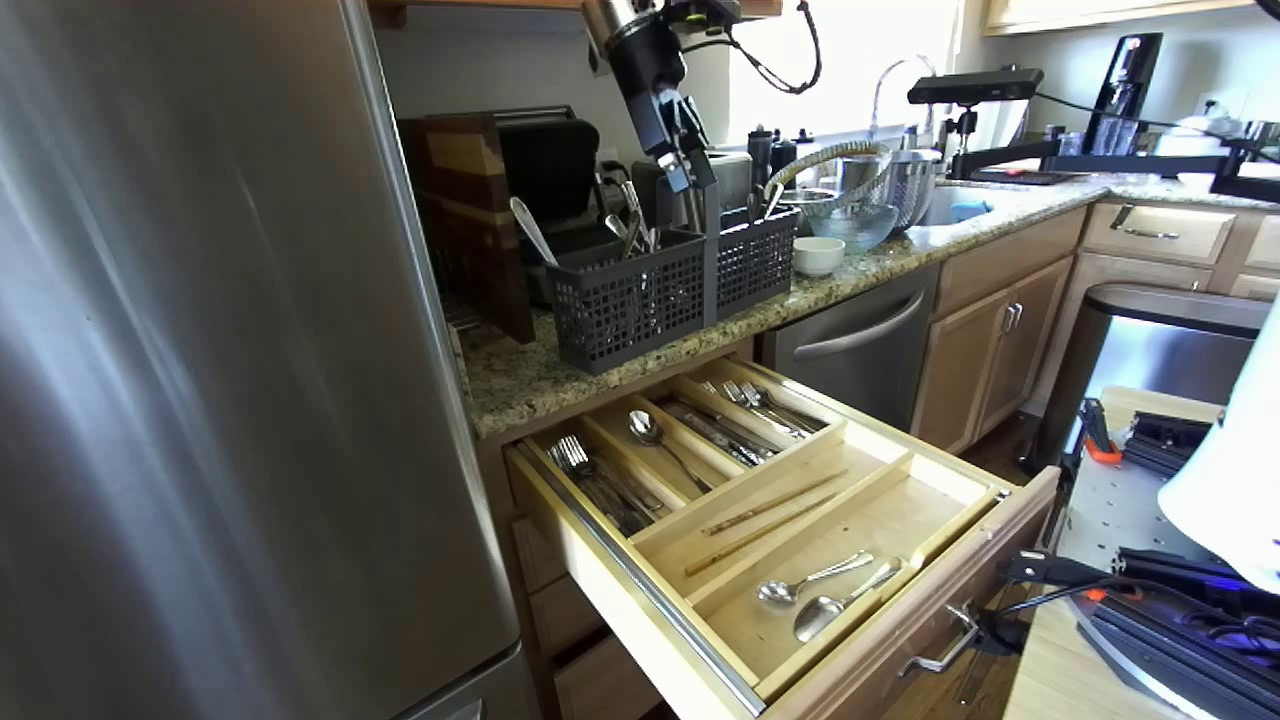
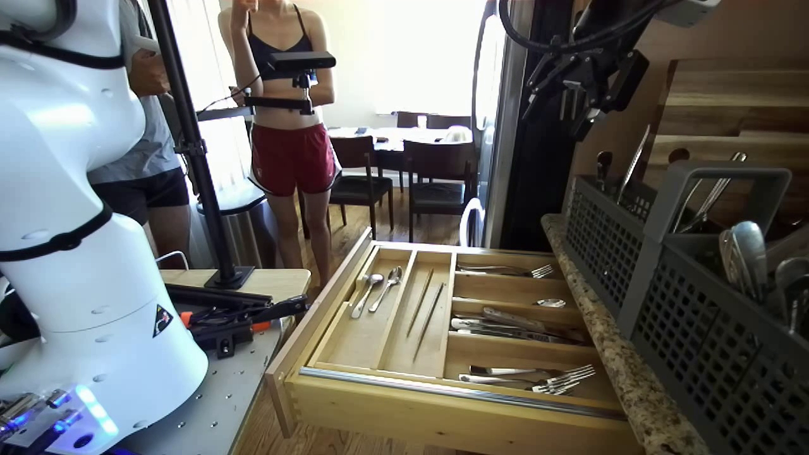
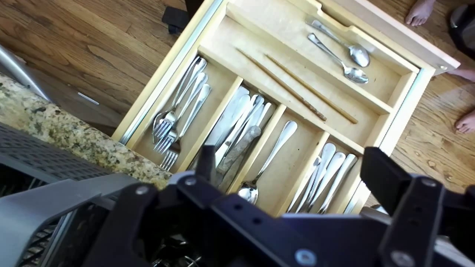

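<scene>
My gripper [image 1: 681, 174] hangs over the dark gray cutlery basket [image 1: 630, 294] on the counter. Its two black fingers stand wide apart in the wrist view, the gripper open with nothing between them. Below is a pulled-out wooden drawer [image 3: 285, 44]. Forks [image 3: 167, 129], knives [image 3: 240, 129] and a spoon [image 3: 278, 147] lie in its rear compartments, along with more handles [image 3: 329, 171] in the end one. Two chopsticks [image 3: 289, 86] occupy the long middle compartment. Two spoons [image 3: 340, 58] rest in the front one. Assorted utensils [image 2: 747, 261] stand in the basket.
Beside the basket are a wooden cutting board [image 2: 728, 98], a white bowl [image 1: 818, 256] and a glass bowl [image 1: 854, 224]. The basket's tall handle [image 2: 728, 173] rises above its walls. The fridge [image 1: 240, 360] borders the counter on one side. Two people stand beyond the drawer.
</scene>
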